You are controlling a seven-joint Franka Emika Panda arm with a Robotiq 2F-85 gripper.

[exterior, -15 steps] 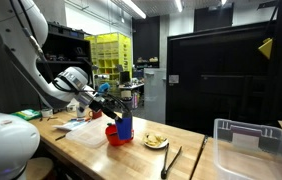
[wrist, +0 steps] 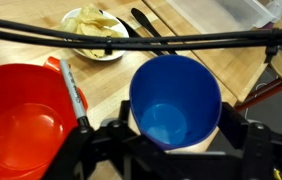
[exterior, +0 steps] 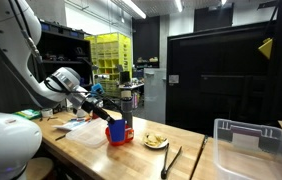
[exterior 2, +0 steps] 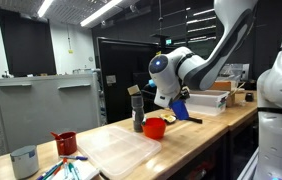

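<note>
A blue cup (wrist: 174, 100) is between my gripper's fingers, with my gripper shut on it. Looking into its mouth, I see a smooth blue inside and no contents that I can make out. Left of the cup in the wrist view is a red pot (wrist: 19, 120), apart from it. In the second exterior view the cup (exterior 2: 180, 109) hangs tilted above the table, to the right of the red pot (exterior 2: 154, 128). From the first exterior view, the cup (exterior: 118, 133) partly covers the pot (exterior: 128, 132).
A plate of chips (wrist: 99, 28) and dark tongs (wrist: 153, 30) lie beyond the cup. Farther right stands a clear plastic bin (exterior: 249, 145). A dark grinder-like object (exterior 2: 138, 108) stands behind the pot. A pale tray (exterior 2: 116, 150) occupies the table left of the pot.
The gripper has carried the cup a little to the left in the first exterior view. The cup now covers the pot's middle, where earlier the pot showed mostly to its left.
</note>
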